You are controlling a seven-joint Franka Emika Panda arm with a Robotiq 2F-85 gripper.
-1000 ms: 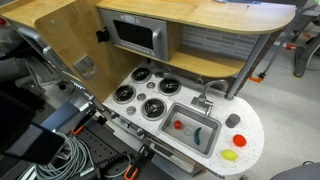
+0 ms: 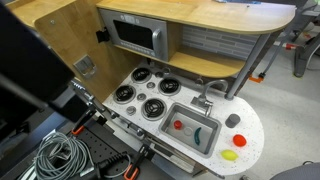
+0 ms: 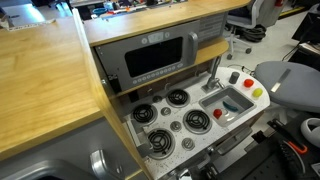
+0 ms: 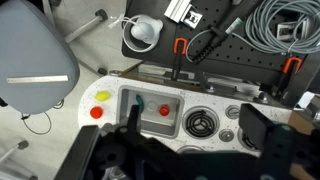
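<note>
My gripper shows in the wrist view as two dark fingers wide apart; it is open, with nothing visible between them. It hangs high over the toy kitchen counter. In the sink lie a small red object and a slim green object. On the white counter to the right of the sink are a dark cup, a red round item and a yellow item. In exterior view 1 a blurred dark part of the arm fills the left side, and my fingertips cannot be made out there.
Several black burners sit left of the sink. Behind them a microwave stands under a wooden shelf. The faucet rises at the sink's back edge. Coiled cables lie on the dark robot base.
In exterior view 1 the dark arm part has moved up from the lower left, uncovering more of the coiled cable and hiding part of the wooden cabinet. The counter objects have not moved.
</note>
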